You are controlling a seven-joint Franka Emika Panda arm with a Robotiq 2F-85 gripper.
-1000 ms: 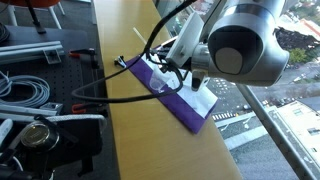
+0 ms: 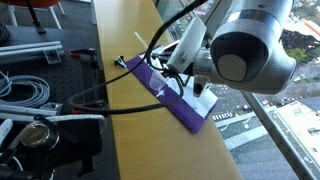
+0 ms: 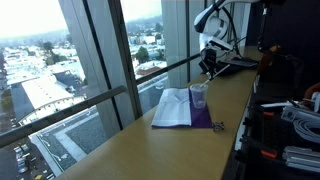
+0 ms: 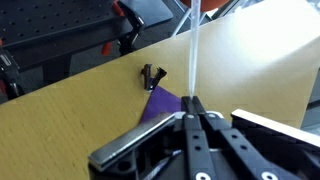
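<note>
My gripper is shut on a thin white stick, which runs away from the fingertips towards the top of the wrist view. Part of this stick shows beside the arm in exterior view 1. In exterior view 2, the gripper is above the table, close to a clear cup. The cup stands on a purple sheet with white paper beside it. In the wrist view the gripper's body hides most of the purple sheet.
A small pair of dark-handled scissors lies near the table edge. Beyond that edge is a black cart with coiled white cable. Windows line the other side. The long near part of the wooden table is bare.
The arm has shifted slightly to the right and down in exterior view 1, its hanging cable moving a little too. The sheets and scissors look unmoved.
</note>
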